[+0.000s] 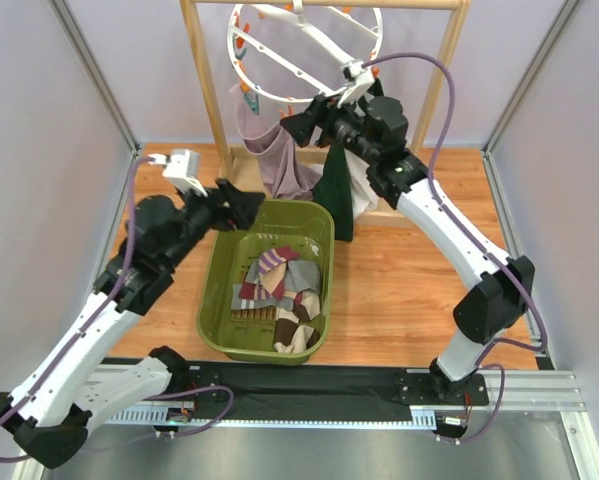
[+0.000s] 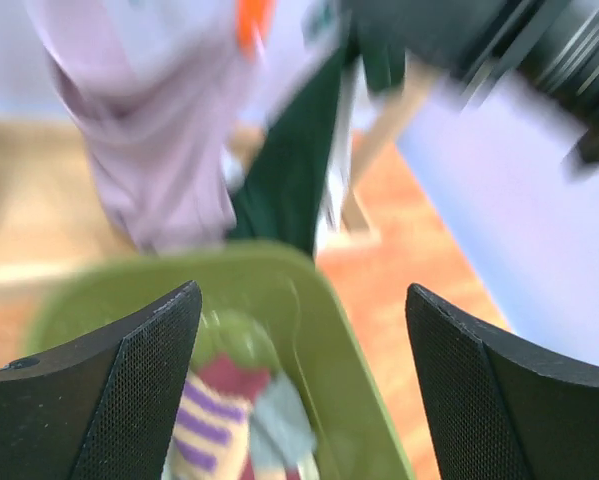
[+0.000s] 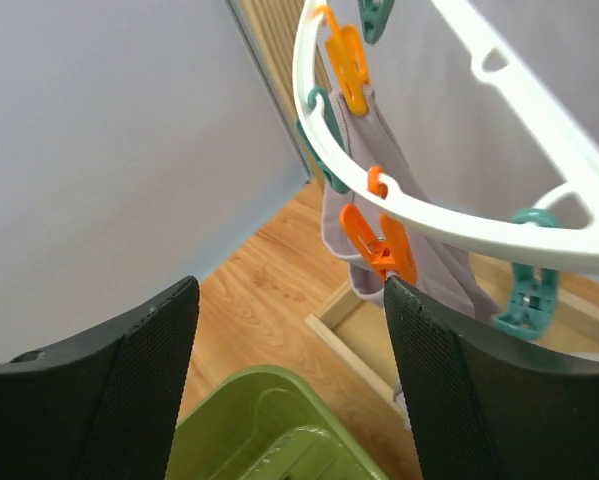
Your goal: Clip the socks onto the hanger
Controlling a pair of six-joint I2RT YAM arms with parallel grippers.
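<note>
Several socks, striped, grey and brown [image 1: 297,333], lie in the green bin [image 1: 214,320]. The round white hanger [image 1: 299,70] carries coloured clips, among them an orange one [image 3: 399,250] and a teal one [image 3: 529,300]. My left gripper [image 1: 241,208] is open and empty over the bin's back-left rim; its view is blurred. My right gripper [image 1: 304,122] is open and empty at the hanger's front, just before the orange clip in the right wrist view.
Purple, dark green and white cloths [image 1: 274,160] hang behind the bin in a wooden frame [image 1: 449,40]. Bare floor [image 1: 419,310] lies right and left of the bin.
</note>
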